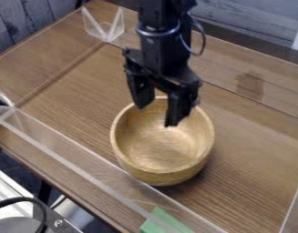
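Note:
The black robot arm comes down from the top centre, with its gripper [161,105] hanging over the back part of a round tan bowl [161,159]. The gripper's dark fingers are spread on either side, somewhat blurred, and I cannot make out anything held between them. The inside of the bowl in front of the gripper looks empty.
A clear plastic piece [104,25] stands at the upper left. A green item [166,221] lies at the bottom edge behind a clear strip. The wooden surface is free to the left and right of the bowl. Dark hardware sits at the lower left.

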